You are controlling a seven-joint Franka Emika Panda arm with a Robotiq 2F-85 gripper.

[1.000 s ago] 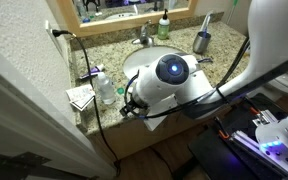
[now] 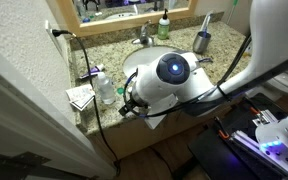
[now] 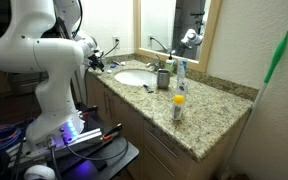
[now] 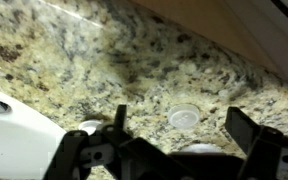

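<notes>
In the wrist view my gripper stands open over the speckled granite counter (image 4: 174,60). A small round white cap-like disc (image 4: 183,117) shows in the gap between its fingers, touching neither. Another whitish round piece (image 4: 89,126) lies beside the left finger, and a further pale round shape (image 4: 200,148) is partly hidden by the gripper body. From exterior view 1, the gripper (image 2: 125,101) is low at the front edge of the counter, right of a clear bottle (image 2: 106,89). In exterior view 2 the arm reaches the far left end of the counter.
The sink (image 2: 149,58) lies behind the arm. White papers (image 2: 81,96) are left of the clear bottle. A green soap bottle (image 2: 163,27) and a grey cup (image 2: 201,42) stand farther back. In exterior view 2 a yellow-topped bottle (image 3: 178,107) stands on the right part of the counter.
</notes>
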